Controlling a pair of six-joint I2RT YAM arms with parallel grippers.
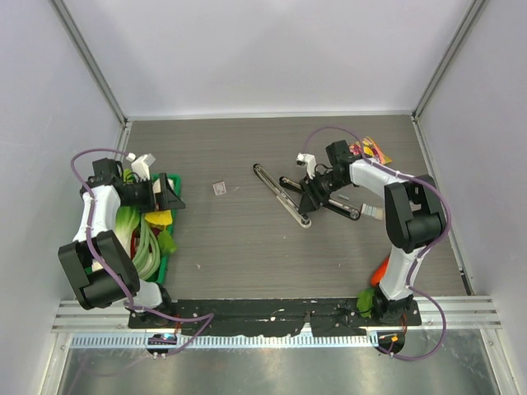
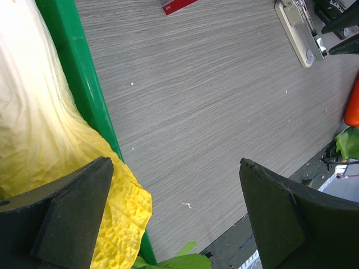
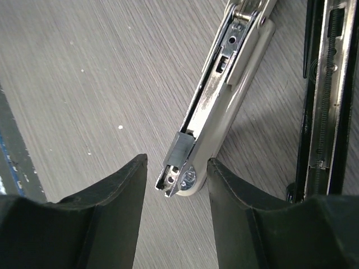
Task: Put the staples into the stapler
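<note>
A light-coloured stapler (image 1: 280, 196) lies opened on the table right of centre. In the right wrist view its bare metal rail (image 3: 205, 115) points toward me, with a small grey block, seemingly a stick of staples (image 3: 180, 149), at the front end. My right gripper is part open around that end in the view, one finger on each side and a gap showing to both. In the left wrist view, its fingertips (image 2: 336, 49) appear close beside the stapler's tip. My left gripper stands wide open and empty over the green basket's edge (image 2: 84, 78).
A black stapler (image 3: 324, 106) lies opened just right of the light one. A small box with a red side (image 2: 180, 4) sits left of them. Vegetables fill the basket; a snack bag (image 1: 375, 150) lies at the back right. The table's front middle is bare.
</note>
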